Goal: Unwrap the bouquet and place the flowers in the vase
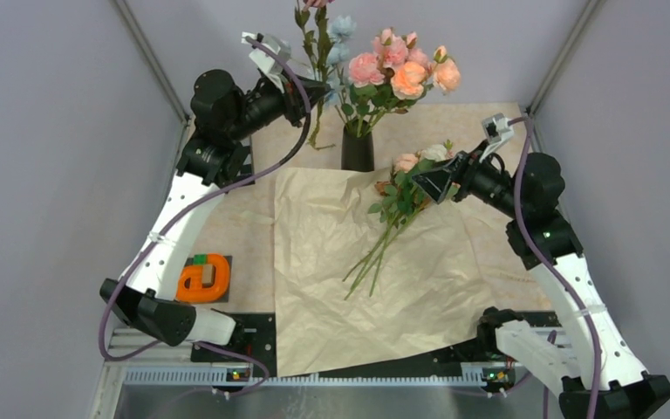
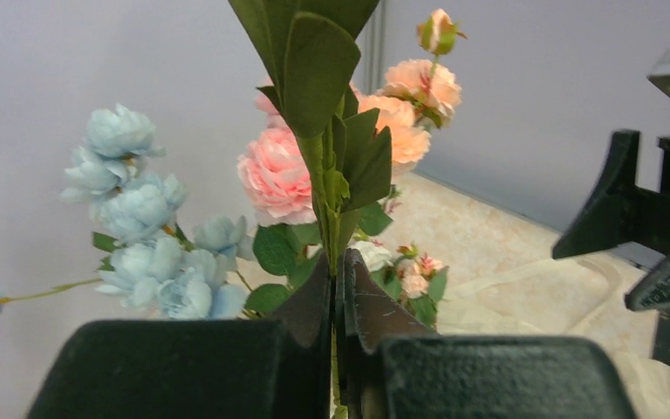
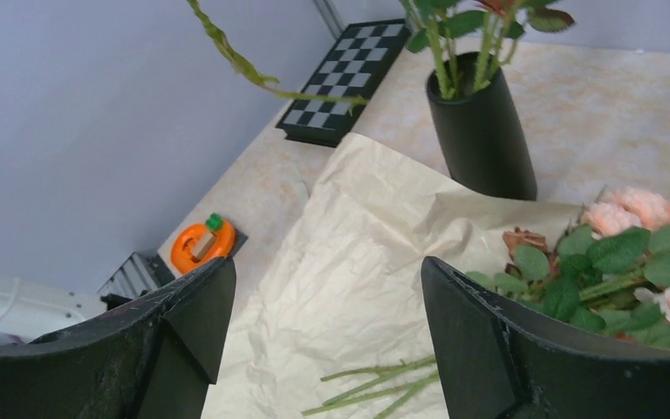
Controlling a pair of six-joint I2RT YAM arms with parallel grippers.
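At the back of the table stands the black vase (image 1: 358, 150), with pink and peach flowers (image 1: 399, 70) and blue flowers (image 1: 340, 39) above it. My left gripper is shut on a thin green stem (image 2: 331, 196) whose large leaves rise above its fingers. In the right wrist view, the lower end of that held stem (image 3: 253, 74) hangs left of the vase (image 3: 484, 131), apart from its opening. My right gripper (image 1: 439, 185) is open and empty, over the blooms of a bunch of flowers (image 1: 408, 196) lying on the paper.
Tan paper (image 1: 331, 288) covers the middle of the table, and its front part is clear. An orange ring-shaped object (image 1: 203, 279) lies at the front left. A checkered board (image 3: 345, 83) sits at the left back, partly hidden by the left arm from above.
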